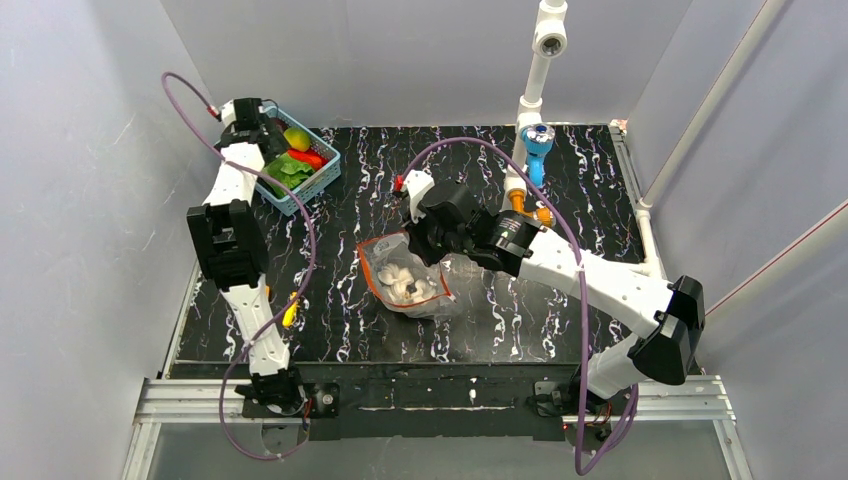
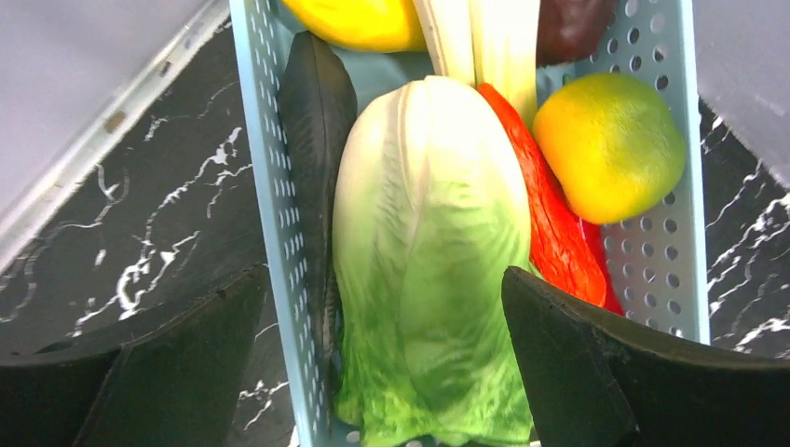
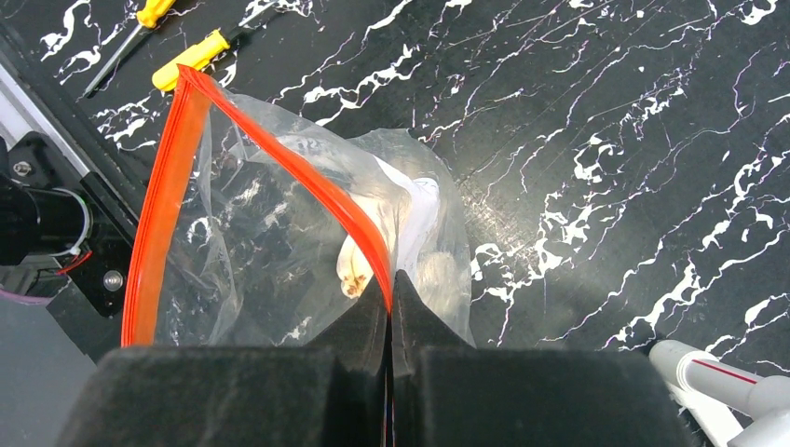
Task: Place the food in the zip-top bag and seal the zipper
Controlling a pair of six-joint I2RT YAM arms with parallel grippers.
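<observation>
In the left wrist view, my left gripper is open above the blue basket (image 2: 265, 205), with nothing held. Between and beyond its fingers lies a pale green cabbage (image 2: 429, 251), beside a dark cucumber-like vegetable (image 2: 315, 140), red peppers (image 2: 550, 209) and a green-yellow mango (image 2: 610, 149). The clear zip top bag (image 3: 261, 242) stands gaping on the counter, its orange rim making a wide mouth. My right gripper is shut on that rim at one edge. Whitish food pieces (image 1: 405, 285) sit inside the bag.
A yellow-handled screwdriver (image 1: 291, 310) lies on the counter left of the bag; the right wrist view shows a second screwdriver (image 3: 154, 11). White pipe with a blue valve (image 1: 537, 140) rises at the back right. Counter between basket and bag is clear.
</observation>
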